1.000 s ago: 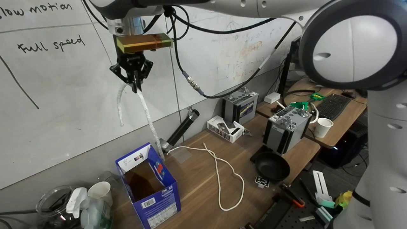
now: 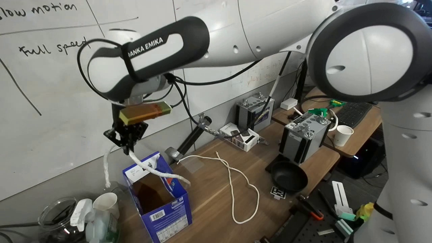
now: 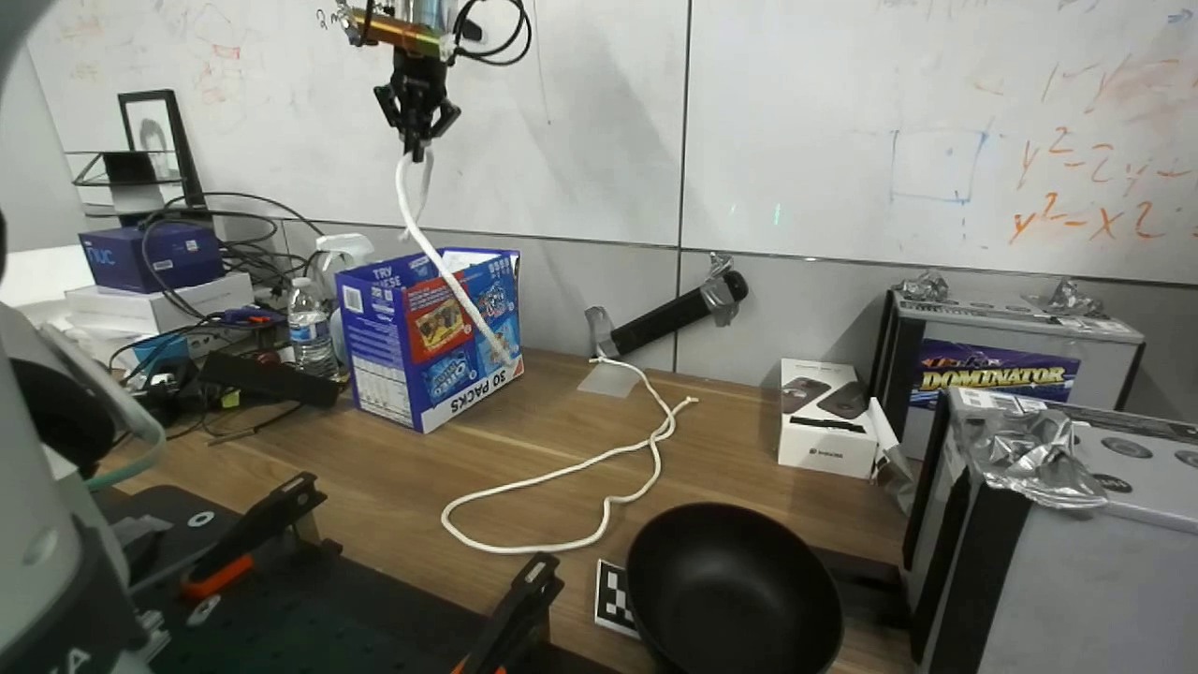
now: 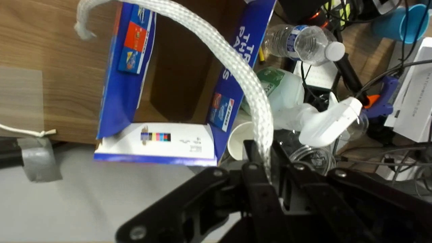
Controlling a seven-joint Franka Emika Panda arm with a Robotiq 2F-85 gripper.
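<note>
My gripper (image 2: 128, 150) is shut on a thick white braided rope (image 4: 237, 60), held high by the whiteboard. In exterior view 1 the rope's longer end slants down across the open top of a blue snack box (image 2: 171, 213), reaching past the box's table side. A shorter end hangs on the wall side. From exterior view 2 the same rope (image 3: 440, 264) droops in front of the printed box (image 3: 385, 332), with the gripper (image 3: 416, 155) above it. The wrist view shows the rope arching over the box opening; the gripper sits off to one side of that opening.
A thinner white cord (image 2: 257, 198) lies looped on the table. Beside the box stand a paper cup (image 2: 107, 204), a spray bottle (image 2: 100, 226) and a glass jar (image 2: 58, 214). A black pan (image 3: 736, 590) lies near the front. Mid-table is mostly clear.
My gripper has come down and to the left in exterior view 1, still shut on the rope. The rope's long end now crosses over the box instead of hanging behind it.
</note>
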